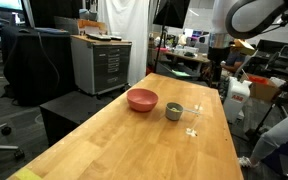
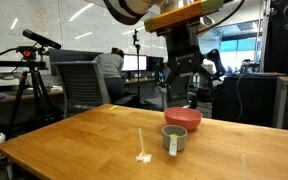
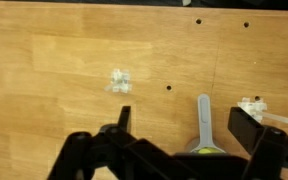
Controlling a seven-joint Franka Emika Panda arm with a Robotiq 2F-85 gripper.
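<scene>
A grey metal pot (image 1: 173, 114) with a pale straight handle stands upright on the wooden table; the handle (image 2: 173, 147) points toward the second exterior camera. Just behind the pot sits a red bowl (image 2: 183, 120), which looks empty from here. My gripper (image 1: 229, 80) hangs in the air above the table, clear of both. Its fingers are spread apart with nothing between them. In the wrist view the pot's handle (image 3: 205, 115) reaches up between the fingertips of the gripper, well below them, while most of the pot is hidden behind the gripper body.
White tape marks (image 3: 119, 80) lie flat on the table (image 1: 104, 140), another tape patch (image 3: 256, 106) near the handle. The left and front of the table are clear. A dark cabinet (image 1: 102, 65) and an office chair (image 2: 84, 88) stand beyond it.
</scene>
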